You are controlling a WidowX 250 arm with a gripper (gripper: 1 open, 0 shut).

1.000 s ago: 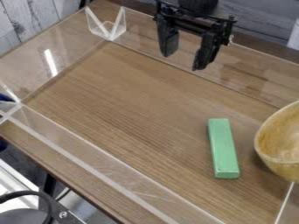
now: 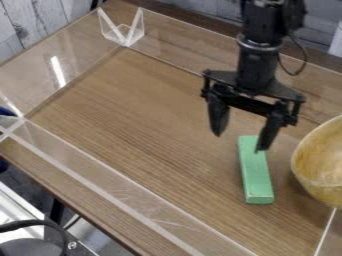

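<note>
My black gripper (image 2: 247, 125) is open, lowered over the right-middle of the wooden table. Just below it, slightly to the right, lies a flat green bar (image 2: 255, 172), lengthwise toward the near edge. The fingers appear to be above the bar's far end, with nothing visible between them.
A tan bowl (image 2: 318, 170) sits at the right, close beside the green bar. A clear plastic piece (image 2: 122, 28) is at the back left. The left and middle of the table (image 2: 120, 130) are clear. A dark object (image 2: 27, 245) is at the bottom-left corner.
My gripper has moved from the back of the table toward the near side and down, closer to the green bar. The bar and bowl have stayed put.
</note>
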